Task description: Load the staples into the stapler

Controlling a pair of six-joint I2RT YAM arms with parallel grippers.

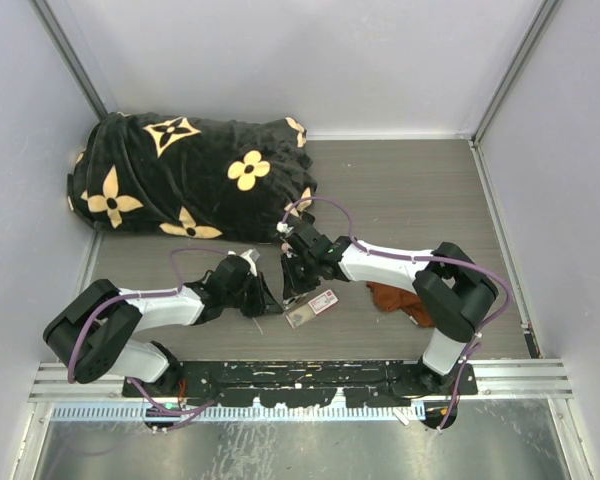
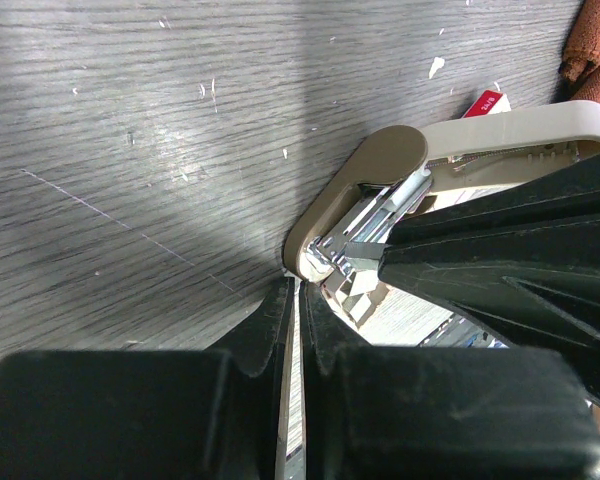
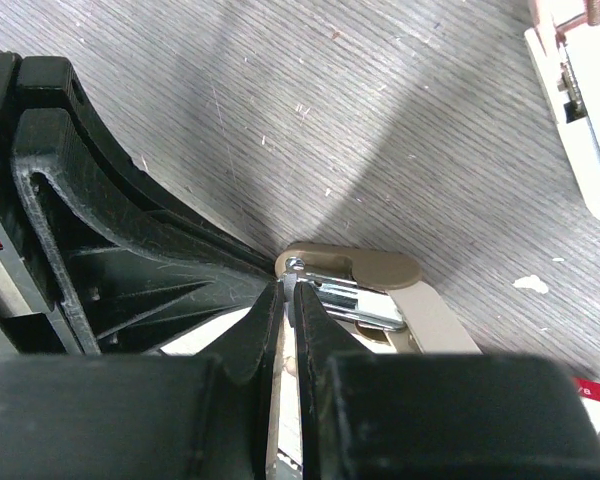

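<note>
Between the two grippers lies the opened stapler, with a brown rounded end [image 2: 380, 160], a cream body [image 2: 525, 128] and a shiny metal channel [image 2: 390, 212]. My left gripper is shut on its brown end. From the other side, my right gripper is shut on a small grey staple strip [image 2: 365, 256], with the strip's end at the metal channel. In the right wrist view, the left gripper's black finger [image 3: 170, 260] reaches the brown end from the left. Whether the strip sits inside the channel cannot be told.
A box with a red-and-white label [image 1: 323, 302] lies close to the right gripper. Brown cloth [image 1: 398, 303] rests farther right. A dark flowered cushion [image 1: 200, 175] fills the back left. The tabletop at the back right [image 1: 405, 190] is clear.
</note>
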